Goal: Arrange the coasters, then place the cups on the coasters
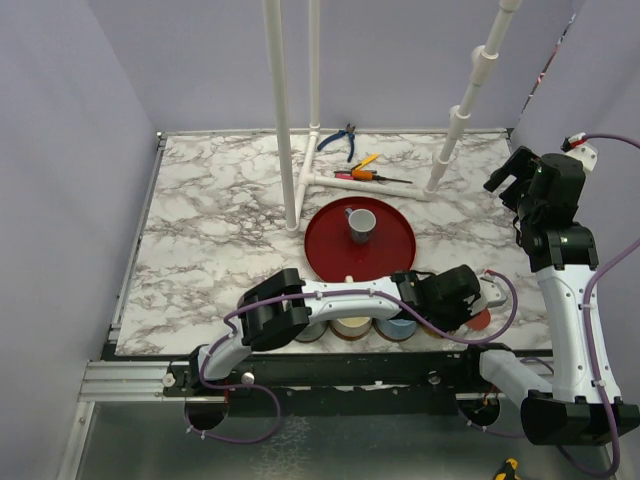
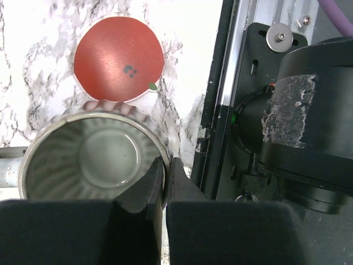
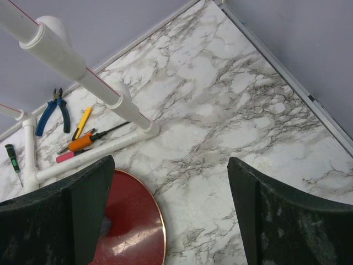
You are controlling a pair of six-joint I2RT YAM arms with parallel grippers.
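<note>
In the left wrist view a grey-green cup (image 2: 105,157) with a fluted wall shows its open mouth to the camera, its handle (image 2: 7,172) toward the left edge. My left gripper is shut on the cup's rim, on the side away from the handle. Close by lies a round red coaster (image 2: 118,58), partly overlapped by the cup in this view. From above, the red coaster (image 1: 480,320) peeks out at the front right, while the left arm hides the held cup. Whether the cup touches the table cannot be told. Back right, my right gripper hangs open and empty.
A grey mug (image 1: 361,225) stands on the dark red tray (image 1: 325,260). Cream (image 1: 351,327) and blue (image 1: 397,328) cups line the front edge. White pipes (image 1: 370,187) and tools (image 1: 362,174) occupy the back. The table's left side is clear.
</note>
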